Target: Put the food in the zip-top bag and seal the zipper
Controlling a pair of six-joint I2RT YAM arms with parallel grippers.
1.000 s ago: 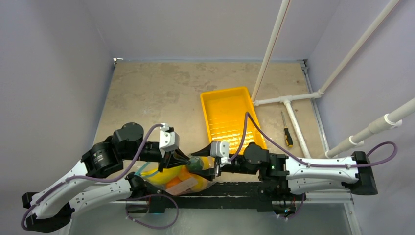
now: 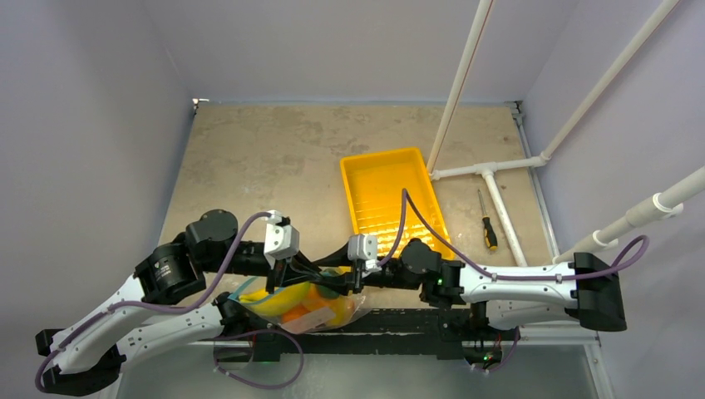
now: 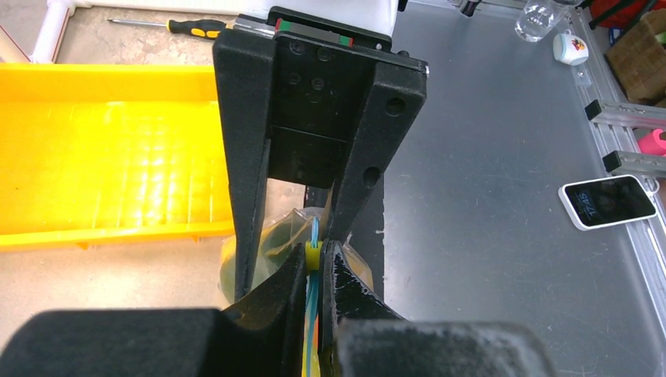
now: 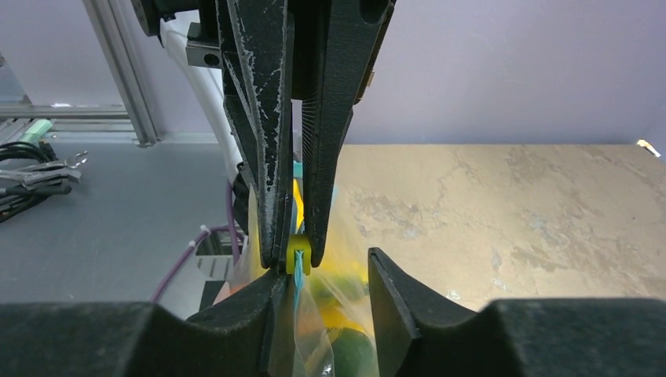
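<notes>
Near the front edge of the table, the clear zip top bag holds yellow food, orange food and a dark green piece. My left gripper is shut on the yellow zip slider, which sits on the blue zip strip. Facing it from the right, my right gripper is part open, its fingers on either side of the bag's top. In the right wrist view the blue strip passes close to its left finger. Arms and fingers hide part of the bag's mouth.
An empty yellow tray stands behind and right of the bag. A screwdriver lies at the right beside white pipes. Bare table spreads across the back left.
The right gripper has come left, towards the left gripper, and its fingers are closer together over the bag. The left arm has shifted slightly left.
</notes>
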